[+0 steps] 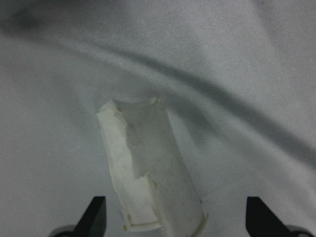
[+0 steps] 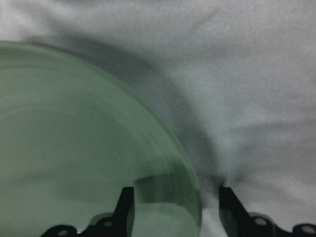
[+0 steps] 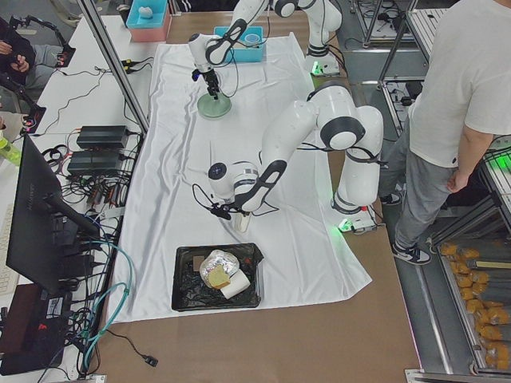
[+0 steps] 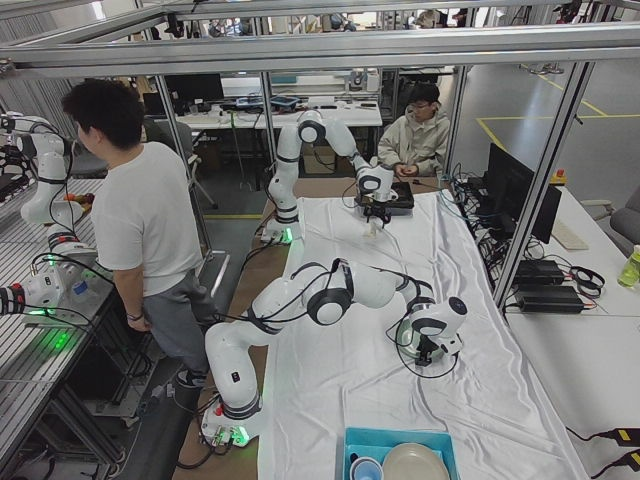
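Observation:
A crumpled off-white paper-like piece (image 1: 143, 168) lies on the white cloth (image 3: 263, 247), between and just ahead of my left gripper's open fingers (image 1: 175, 201). In the camera left view, my left gripper (image 3: 233, 214) hangs over it. My right gripper is open at the rim of a green plate (image 2: 84, 148), one finger over the plate and the other outside it; in the camera left view it is at the far end of the cloth.
A black tray (image 3: 184, 291) with foil, a yellow piece and a white item sits at the near end. A blue bin (image 4: 400, 436) with dishes stands at the far end. A person (image 3: 439, 120) stands beside the table; a monitor and cables line the other side.

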